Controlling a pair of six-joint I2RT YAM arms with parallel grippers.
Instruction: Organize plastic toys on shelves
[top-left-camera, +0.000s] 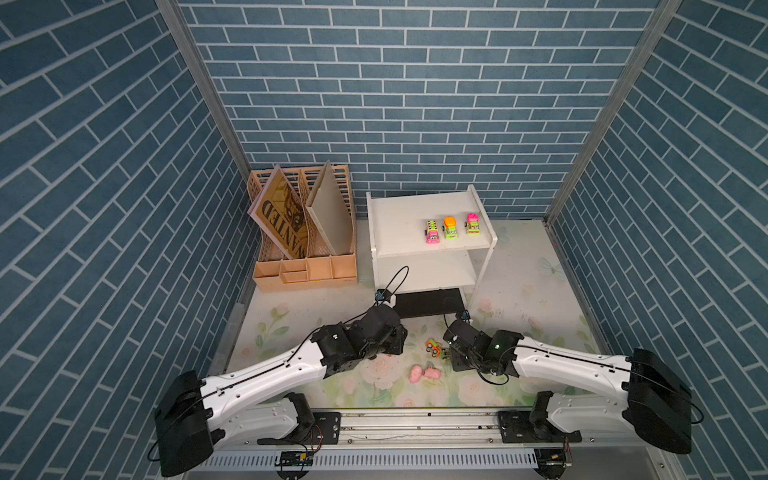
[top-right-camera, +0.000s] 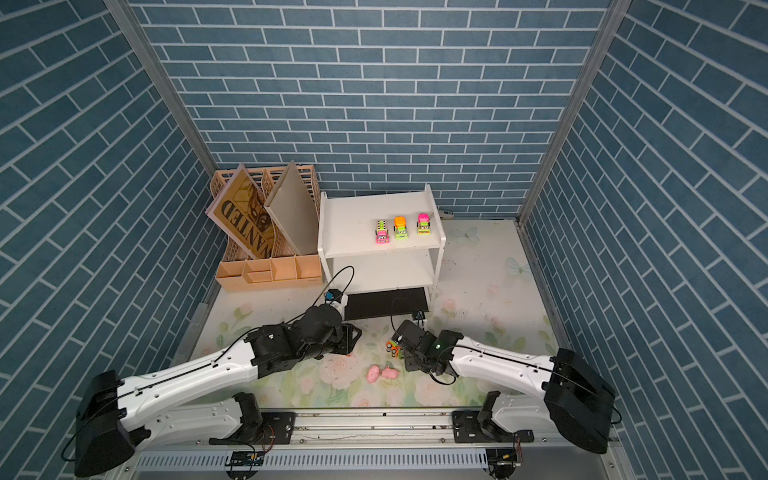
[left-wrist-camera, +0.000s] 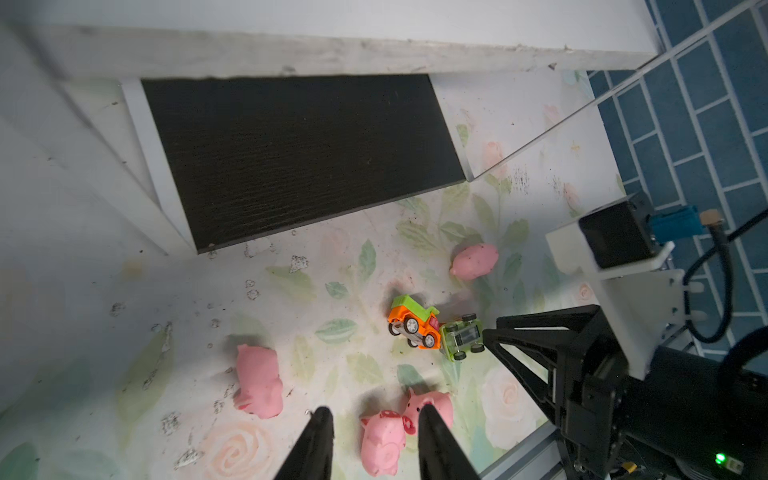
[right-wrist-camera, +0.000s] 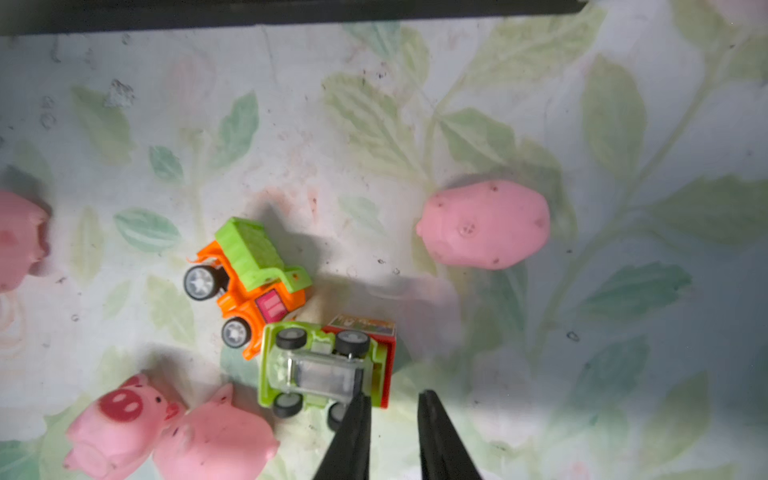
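Three toy cars (top-left-camera: 450, 227) stand on the white top shelf (top-left-camera: 400, 216). On the table, an orange-green truck (left-wrist-camera: 413, 321) lies tipped beside an overturned green car (left-wrist-camera: 461, 337). Several pink pigs (left-wrist-camera: 257, 380) lie around them. My left gripper hangs part open above the table, left of the trucks, nothing between its fingers. My right gripper is low beside the green car, its tips near that car; whether it grips anything I cannot tell.
A wooden rack (top-left-camera: 304, 268) holding boards stands left of the shelf. A black board (left-wrist-camera: 296, 156) lies under the shelf. The table right of the shelf is clear.
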